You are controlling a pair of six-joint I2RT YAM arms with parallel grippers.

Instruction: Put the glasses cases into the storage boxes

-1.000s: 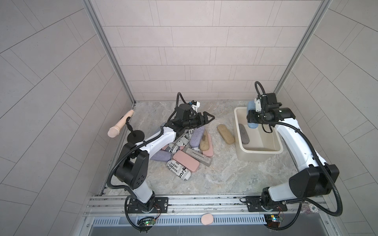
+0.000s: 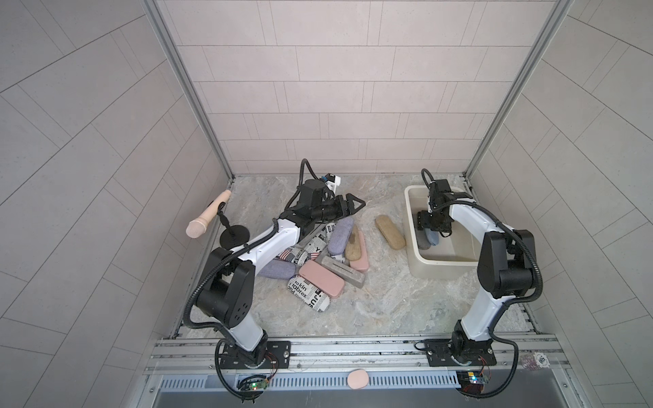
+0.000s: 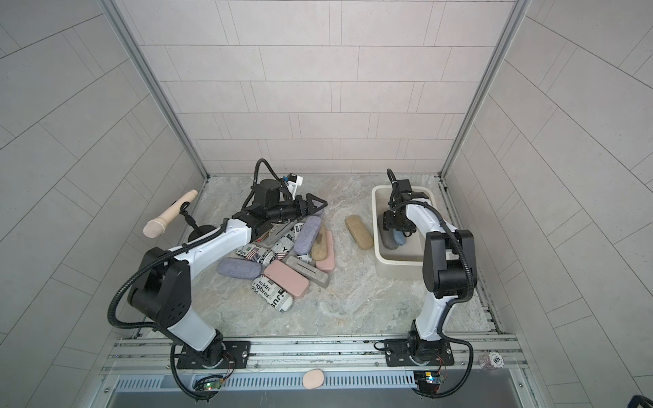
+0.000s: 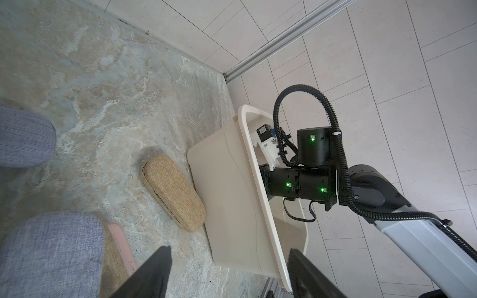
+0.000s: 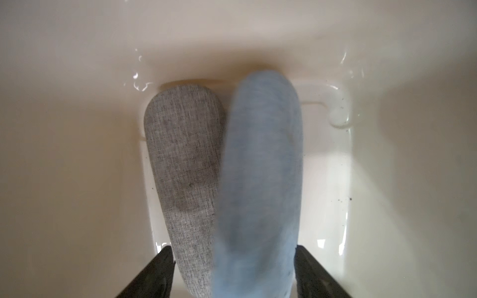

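Observation:
My right gripper is down inside the white storage box, its fingers parted around a blurred light blue case beside a grey case on the floor of the box; whether they touch it I cannot tell. My left gripper hangs above a pile of cases, fingers apart, empty: purple, pink, newsprint, tan and grey. A lone tan case lies just left of the box.
A flesh-coloured cylinder on a black stand is at the left. The back of the table between pile and box is clear.
The right arm has lowered the blue case from above the box down into it, beside the grey case. The left gripper has shifted slightly left.

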